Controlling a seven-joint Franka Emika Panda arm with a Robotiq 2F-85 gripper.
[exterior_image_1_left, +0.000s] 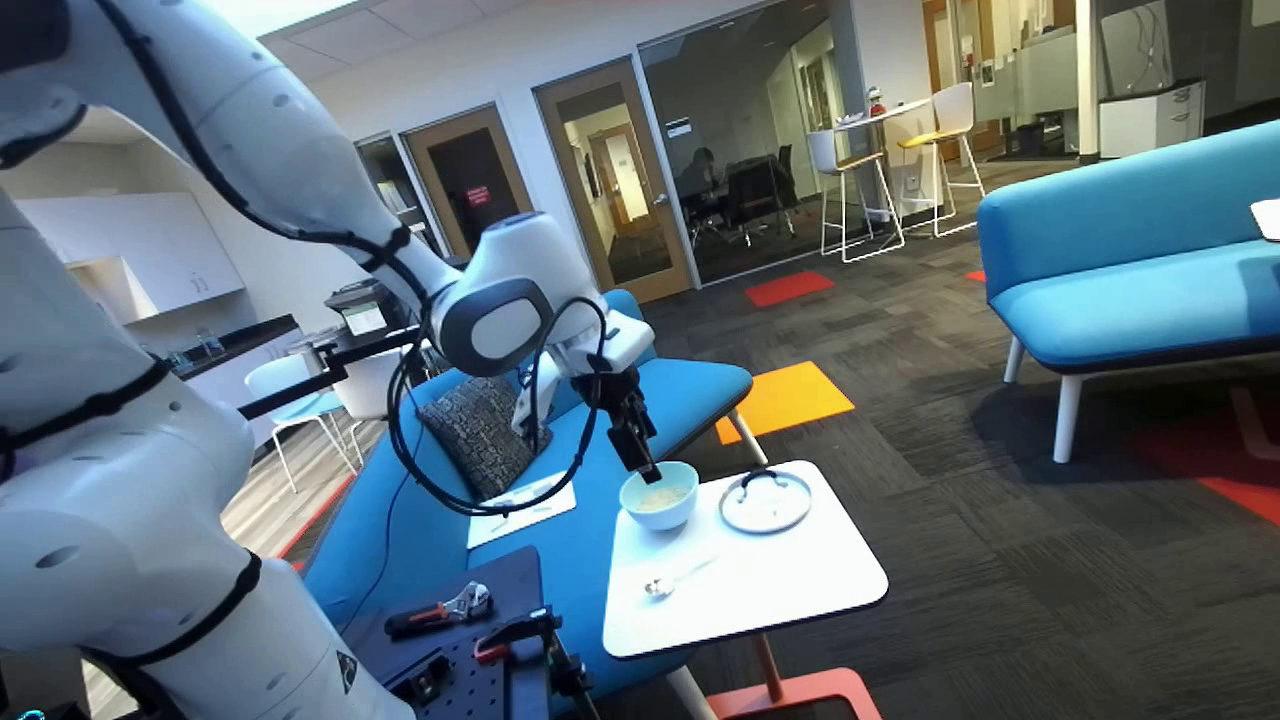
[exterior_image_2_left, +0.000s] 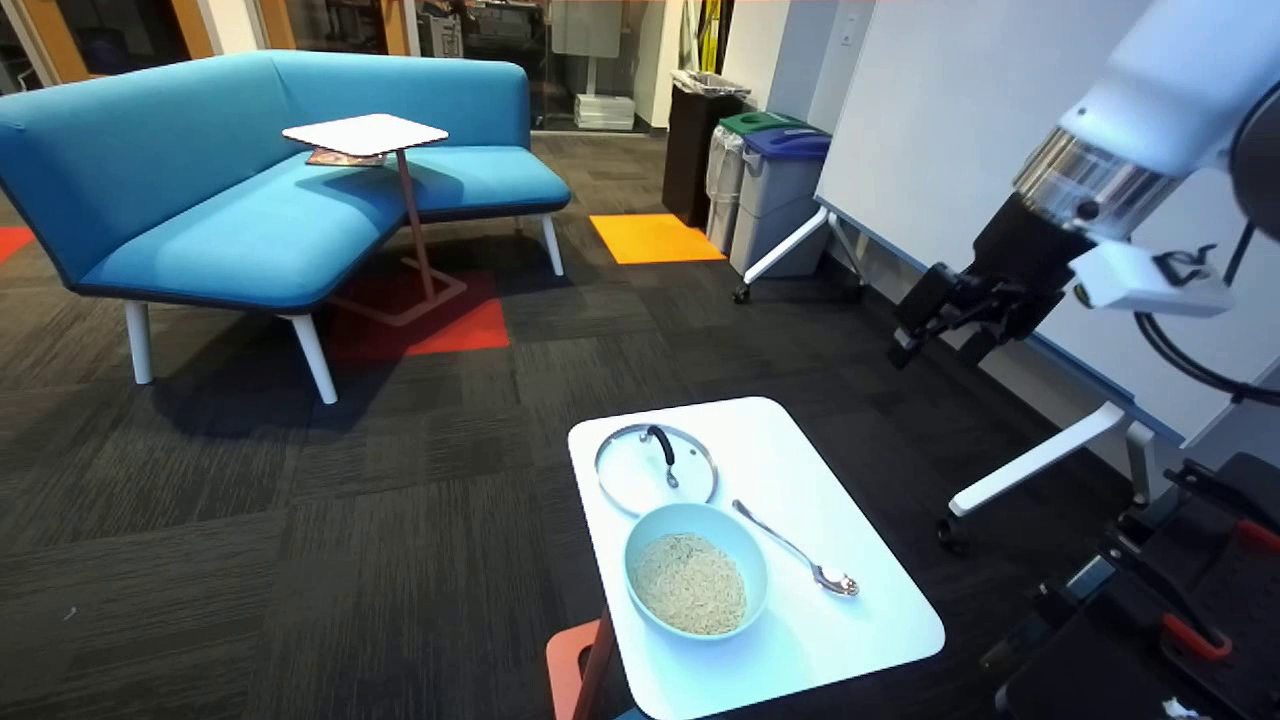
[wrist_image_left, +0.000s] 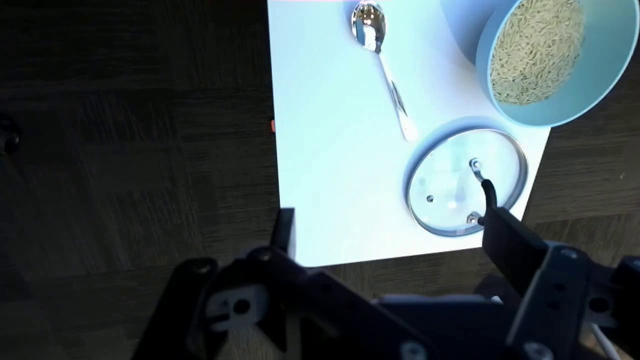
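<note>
My gripper is open, its two fingers wide apart with nothing between them. In the wrist view, the right finger (wrist_image_left: 510, 240) overlaps the end of the black handle on a round glass lid (wrist_image_left: 444, 186). The lid lies on a small white table (wrist_image_left: 336, 198). A light blue bowl (wrist_image_left: 606, 66) with pale rice grains (wrist_image_left: 534, 54) stands beside the lid, and a metal spoon (wrist_image_left: 369, 27) rests on the tabletop. In exterior view 2, the gripper (exterior_image_2_left: 936, 350) hangs in the air, apart from these objects.
A blue sofa (exterior_image_1_left: 702, 382) with a grey cushion (exterior_image_1_left: 480, 434) runs behind the small table. A dark cart (exterior_image_1_left: 528, 588) carrying tools stands near the arm's base. A whiteboard (exterior_image_2_left: 960, 132) is at the right in exterior view 2. The tabletop's front portion is bare.
</note>
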